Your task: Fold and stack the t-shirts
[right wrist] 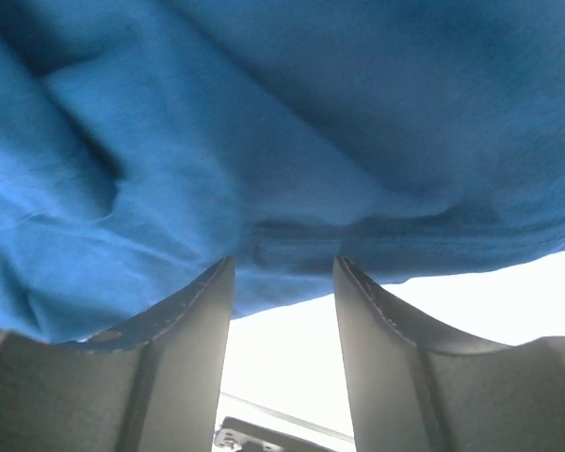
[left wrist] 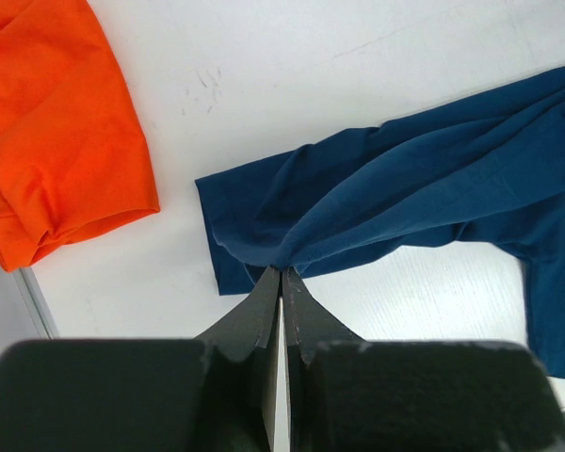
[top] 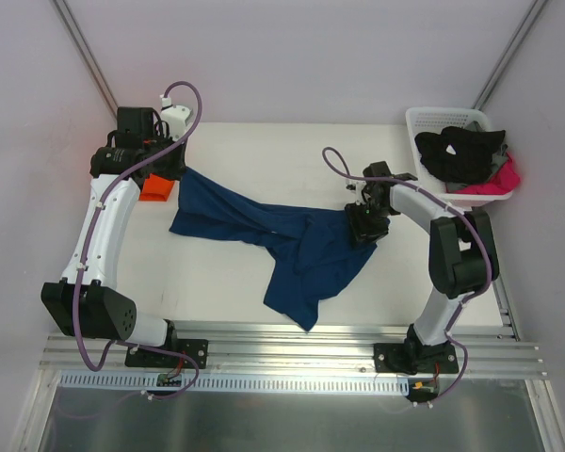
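Note:
A dark blue t-shirt [top: 301, 254] lies bunched and twisted across the middle of the table. Its left end is raised, pinched in my left gripper, which is shut on a fold of the cloth. In the top view the left gripper [top: 179, 171] is at the upper left, next to the folded orange t-shirt [left wrist: 61, 132]. Over the blue shirt's right end is my right gripper [top: 363, 234]. The right wrist view shows that gripper open, its fingertips above the cloth near the shirt's edge, with nothing gripped.
A white basket [top: 416, 118] at the back right holds a black garment [top: 452, 160] and a pink garment [top: 505, 179]. Bare white table [top: 264, 160] shows behind the blue shirt and at its front left. A metal rail [top: 264, 334] runs along the front edge.

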